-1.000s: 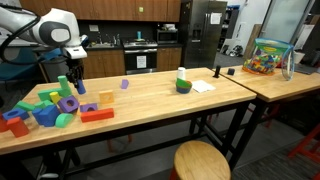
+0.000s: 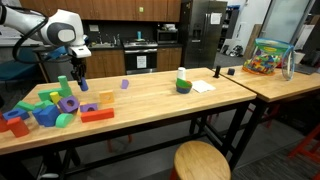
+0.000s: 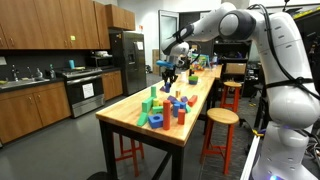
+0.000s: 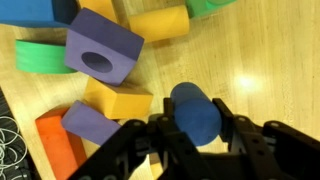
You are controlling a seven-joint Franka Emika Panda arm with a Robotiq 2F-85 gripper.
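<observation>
A blue cylinder [image 4: 197, 116] stands on end between the dark fingers of my gripper, seen from above in the wrist view. My gripper is shut on it. In exterior view 1 my gripper [image 2: 80, 68] is at the far left part of the long wooden table [image 2: 150, 108], behind the coloured blocks. Whether the cylinder's lower end touches the table cannot be told.
Beside the cylinder in the wrist view lie a yellow-orange block [image 4: 118, 101], a purple block with a hole [image 4: 103, 47], a yellow cylinder [image 4: 160, 23] and a red block [image 4: 60, 144]. A green bowl [image 2: 183, 87] stands farther right. Mid-table is mostly clear.
My gripper has shifted only slightly near the blocks in exterior view 1. The blocks on the table stay where they were.
</observation>
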